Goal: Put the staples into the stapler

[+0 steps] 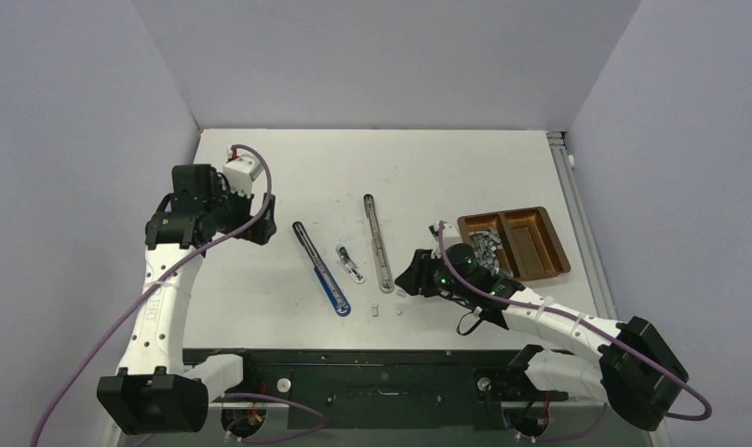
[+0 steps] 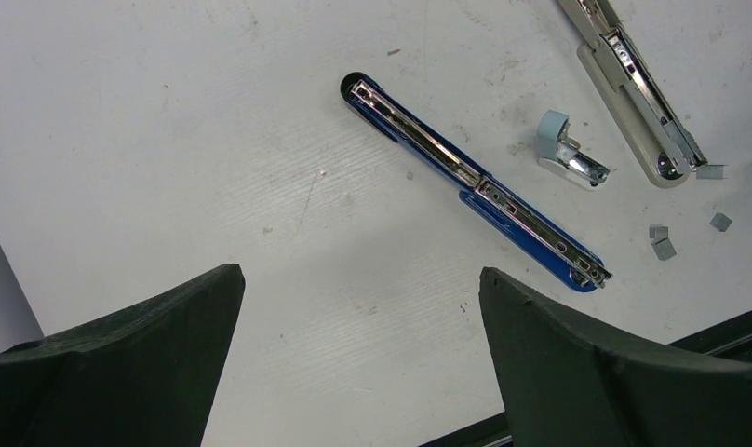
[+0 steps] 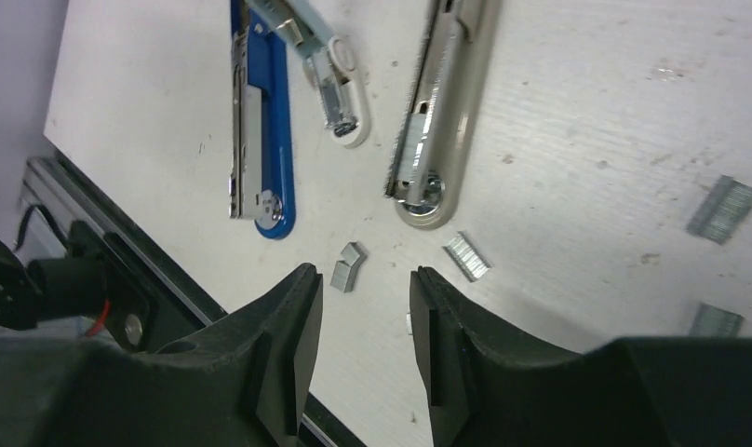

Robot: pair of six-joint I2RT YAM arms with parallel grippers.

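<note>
Three opened staplers lie on the table: a long blue one [image 1: 321, 270], a small white one [image 1: 350, 264] and a long grey one [image 1: 378, 244]. Small staple strips [image 3: 465, 256] lie loose near the grey stapler's front end and to its side. My right gripper [image 1: 400, 281] hovers just right of that end; in the right wrist view its fingers [image 3: 288, 363] stand part apart, with a small piece partly hidden below them. My left gripper [image 1: 259, 228] is raised at the left, open with nothing between its wide fingers.
A brown two-compartment tray [image 1: 540, 244] at the right holds many staple pieces in its left part. The back of the table [image 1: 372, 158] and its left front are clear. The front edge borders a dark frame.
</note>
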